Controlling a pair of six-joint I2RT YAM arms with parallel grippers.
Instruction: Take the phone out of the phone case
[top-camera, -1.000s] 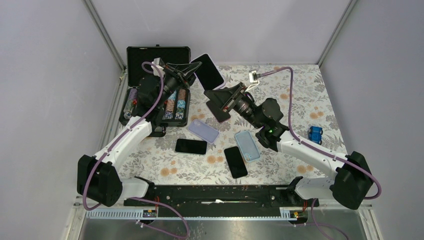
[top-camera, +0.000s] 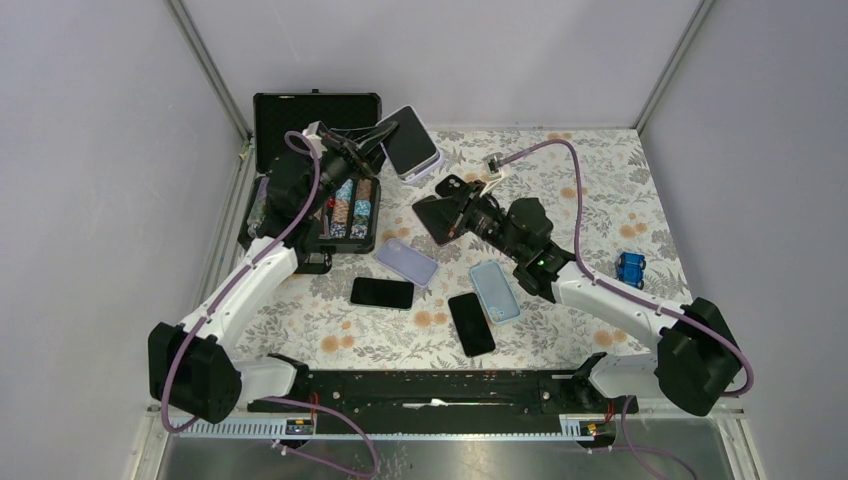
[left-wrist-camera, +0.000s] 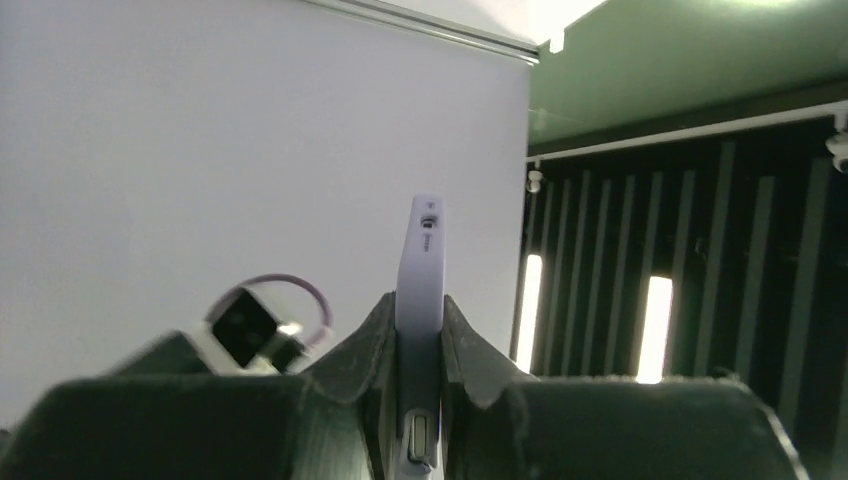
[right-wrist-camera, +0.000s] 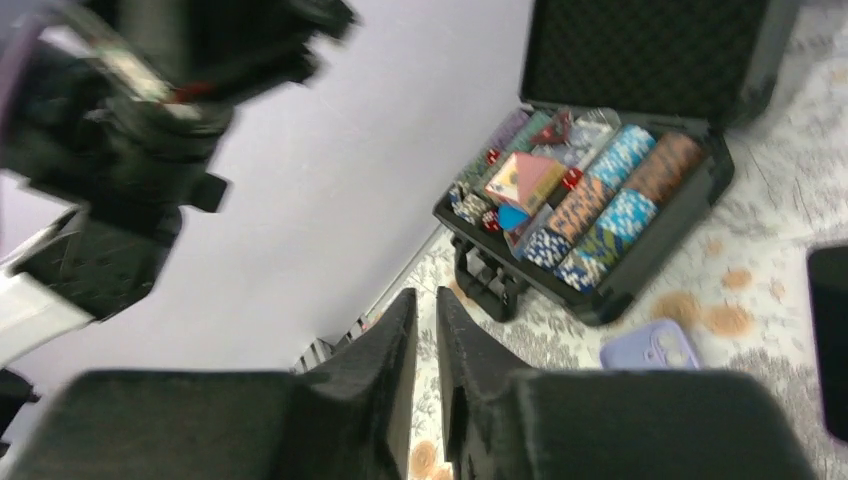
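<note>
High at the back centre of the top view, a phone in a pale lilac case (top-camera: 409, 144) is held by my left gripper (top-camera: 382, 134). The left wrist view shows it edge-on (left-wrist-camera: 421, 290) between the shut fingers. My right gripper (top-camera: 455, 212) is below and to the right of it, apart from it. Its fingertips appear close together in the right wrist view (right-wrist-camera: 426, 310), with nothing visible between them.
An open black case of rolls (top-camera: 338, 220) stands at back left. Loose phones (top-camera: 382, 293) (top-camera: 470, 323), empty cases (top-camera: 406, 263) (top-camera: 493, 292) and a blue toy car (top-camera: 630, 269) lie on the table (top-camera: 600, 200). The right side is mostly clear.
My right gripper has moved down, away from the case's edge that was at its fingertips.
</note>
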